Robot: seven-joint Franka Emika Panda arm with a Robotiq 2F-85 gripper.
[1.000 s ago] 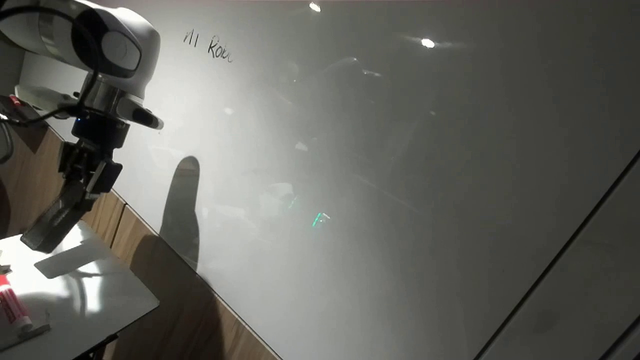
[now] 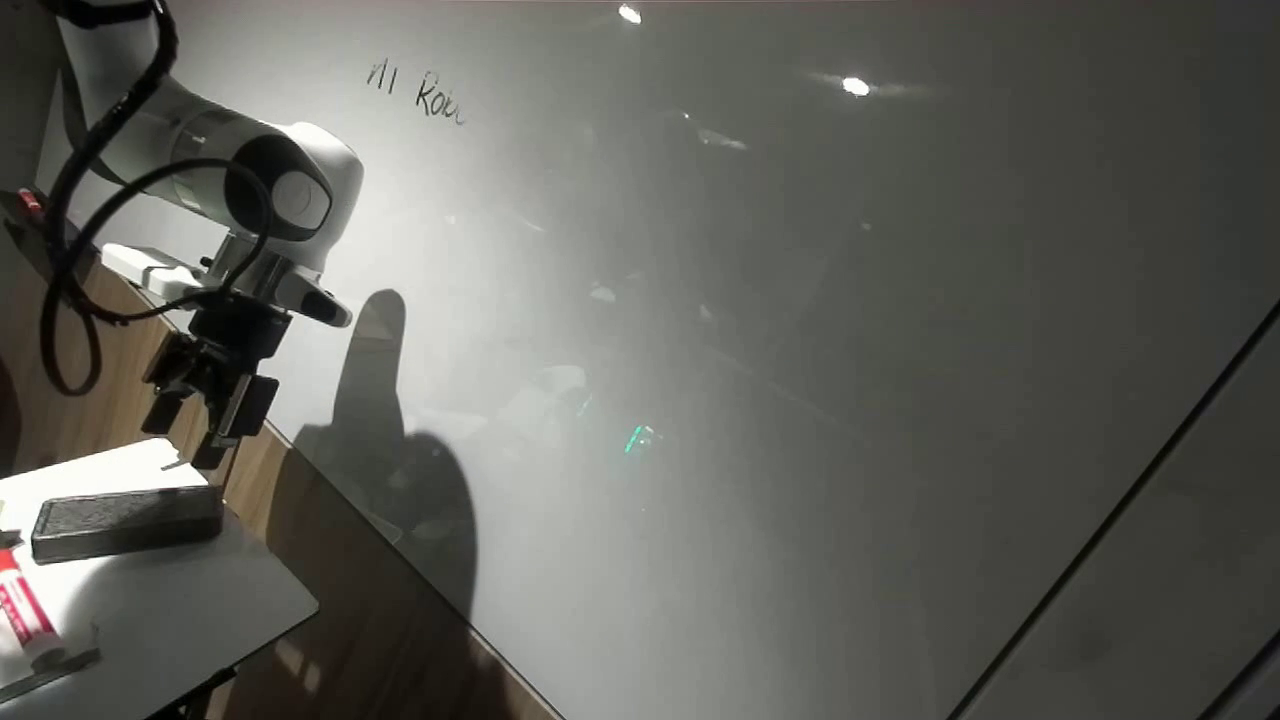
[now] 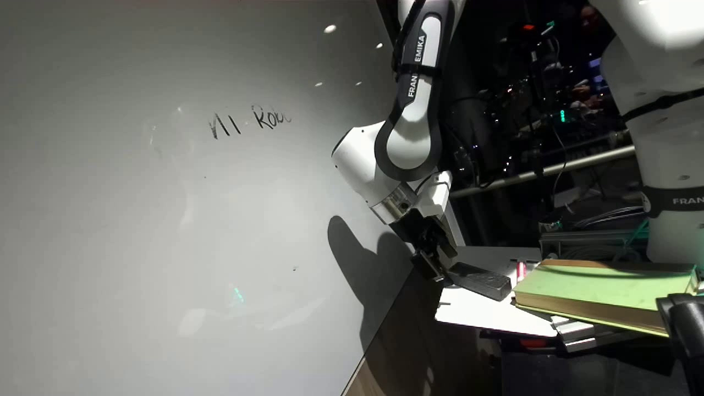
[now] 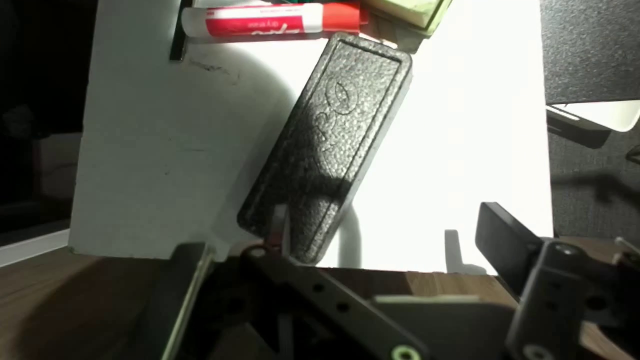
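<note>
A black whiteboard eraser point(image 4: 327, 141) lies flat on a small white table point(image 4: 150, 198), at a slant in the wrist view. My gripper hangs above the table's edge with its fingers apart and nothing held between them. One finger point(image 4: 279, 227) overlaps the eraser's near end in this view; whether they touch cannot be told. The whiteboard point(image 2: 780, 396) bears faint black handwriting point(image 2: 440, 98) near the top left. In exterior view 2, the gripper point(image 3: 443, 263) is right by the end of the eraser point(image 3: 482, 280).
Beside the eraser's far end lies a red and white marker point(image 4: 264, 19). A green book point(image 3: 604, 287) sits past it. Wood panelling point(image 2: 372, 624) runs below the whiteboard, close to the table. Bare table surface shows right of the eraser in the wrist view.
A second ago the gripper held the eraser tilted above the table. Now the eraser rests on the table, and the gripper has opened, lower and further right in exterior view 1.
</note>
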